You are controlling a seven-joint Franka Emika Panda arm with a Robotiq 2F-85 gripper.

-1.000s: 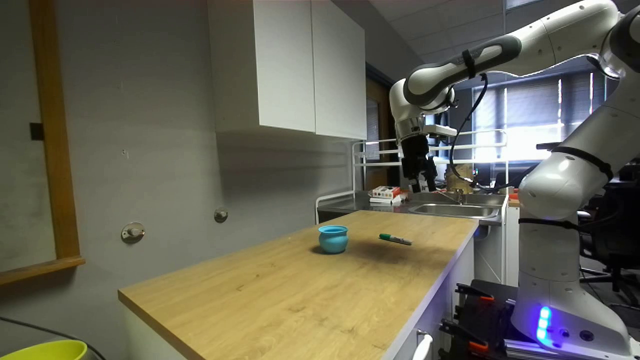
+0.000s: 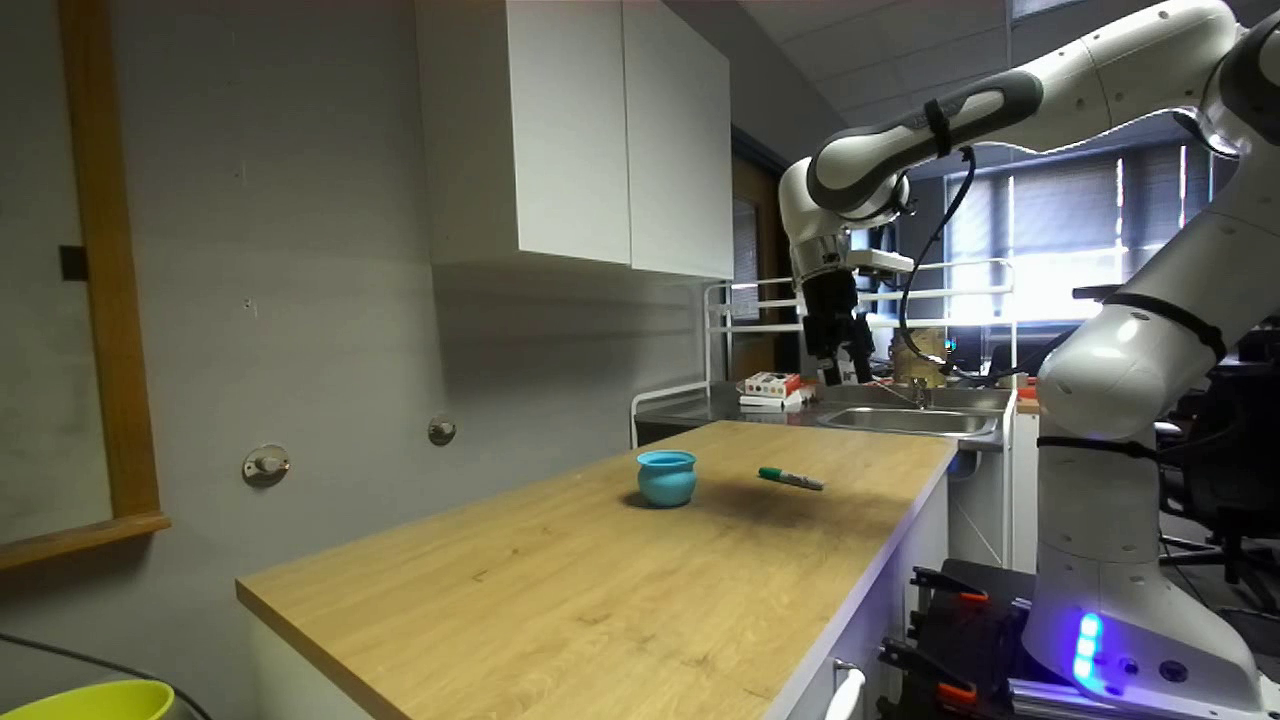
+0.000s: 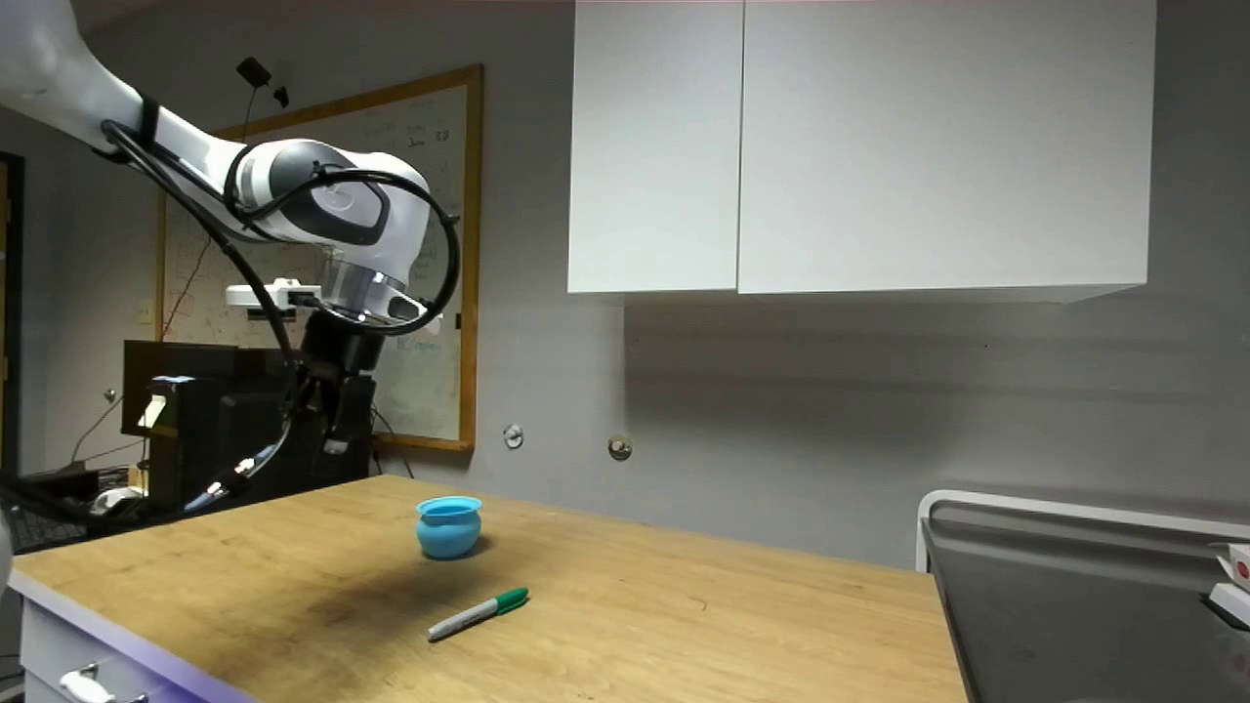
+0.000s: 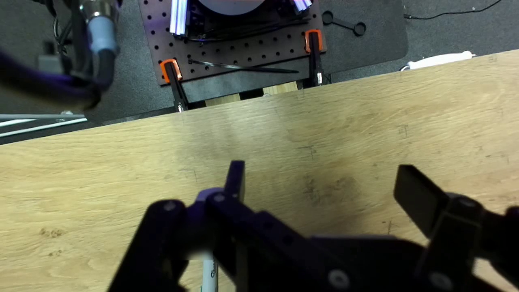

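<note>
A small blue pot [image 2: 666,479] stands upright on the wooden counter [image 2: 516,600], its rim facing up. To one side of it lies a marker [image 3: 478,614] with a grey body and a green cap. High above the counter hangs my gripper [image 2: 847,374], apart from both objects. In the wrist view the gripper's two black fingers [image 4: 422,197] stand wide apart, and only bare wood shows between them. Part of the marker [image 4: 209,275] peeks out below the gripper body there. The pot is out of sight in the wrist view.
White wall cabinets [image 3: 861,146] hang over the back of the counter. At the far end are a sink [image 2: 908,420] and a red-and-white box [image 2: 770,384]. Black clamps [image 4: 316,58] sit along the robot-side edge. Much of the counter is clear.
</note>
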